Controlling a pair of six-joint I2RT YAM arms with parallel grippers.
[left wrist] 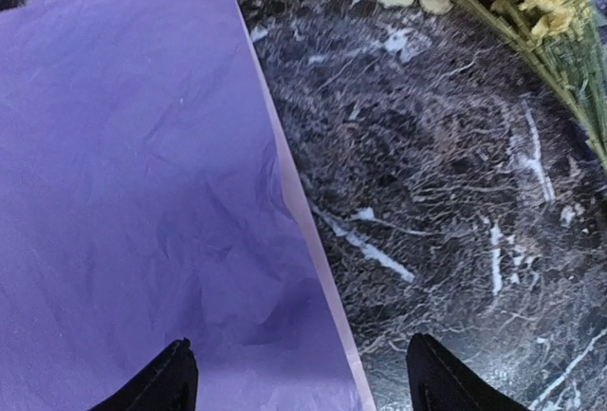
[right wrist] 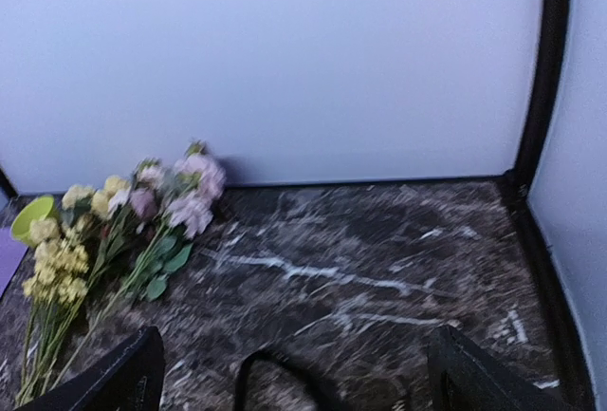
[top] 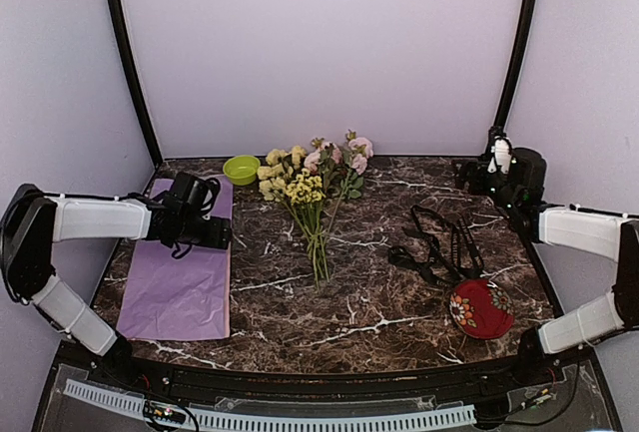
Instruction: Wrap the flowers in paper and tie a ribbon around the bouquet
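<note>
A bouquet of yellow, cream and pink fake flowers (top: pixel 310 188) lies at the centre back of the marble table, stems toward the front; the right wrist view shows its blooms (right wrist: pixel 190 212) at left. My left gripper (top: pixel 218 232) hovers over the right edge of the purple sheet (top: pixel 172 292), apart from the flowers, open with nothing between its fingers. My right gripper (top: pixel 469 178) is raised at the back right, open and empty, with dark straps (top: pixel 429 252) lying on the table below it.
A green bowl (top: pixel 241 170) sits at the back beside the sheet. A red floral plate (top: pixel 484 312) lies at the front right. The marble between the sheet and straps, in front of the flowers, is clear.
</note>
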